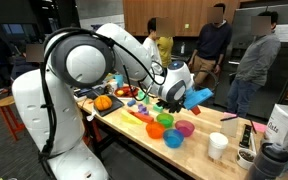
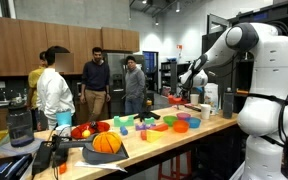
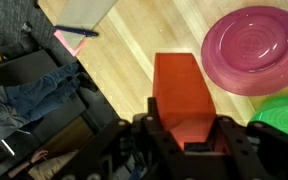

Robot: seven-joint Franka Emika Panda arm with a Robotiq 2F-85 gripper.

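Observation:
In the wrist view my gripper is shut on a red block [image 3: 181,88], which sticks out beyond the dark fingers. Below and to one side lies a pink bowl [image 3: 252,50], with a green bowl [image 3: 282,116] next to it, partly cut off by the frame. The block appears apart from both bowls, over bare wood. From exterior view 1, the white arm [image 1: 178,80] reaches over the table near the pink bowl [image 1: 185,128]; its gripper is small and hard to make out there.
A blue bowl [image 1: 173,138], an orange bowl [image 1: 155,130] and a white cup [image 1: 217,146] stand around the pink bowl. A basketball [image 2: 107,143] and several toys occupy the far end. People stand behind the wooden table [image 1: 174,160], whose front strip is clear.

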